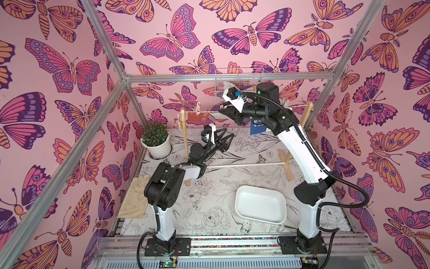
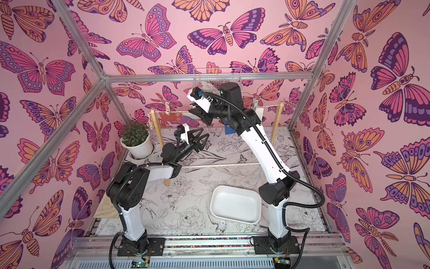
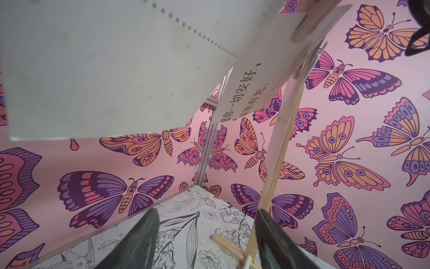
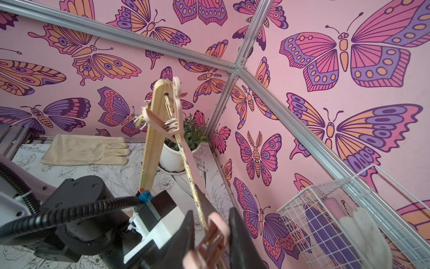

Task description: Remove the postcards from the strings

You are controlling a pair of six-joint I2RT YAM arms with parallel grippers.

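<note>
In the right wrist view my right gripper is shut on a pale wooden clothespin (image 4: pixel 217 224) at the string (image 4: pixel 188 172). Another clothespin (image 4: pixel 161 123) grips the string near the left post. From the string hang a red-brown postcard (image 1: pixel 197 117), a pale one (image 1: pixel 217 115) beside my right fingers, and a blue one (image 1: pixel 257 127), partly behind the right arm. My left gripper (image 1: pixel 230 139) is lower, with its fingers apart and empty. The left wrist view has a large white card (image 3: pixel 116 67) overhead and a card with printed text (image 3: pixel 250 83) beyond it.
Wooden posts (image 1: pixel 184 134) hold the string, joined low by a crossbar (image 1: pixel 246 165). An empty white tray (image 1: pixel 260 205) stands front right. A potted plant (image 1: pixel 156 141) and a glove (image 1: pixel 134 197) are at left. A wire basket (image 4: pixel 340 215) hangs behind.
</note>
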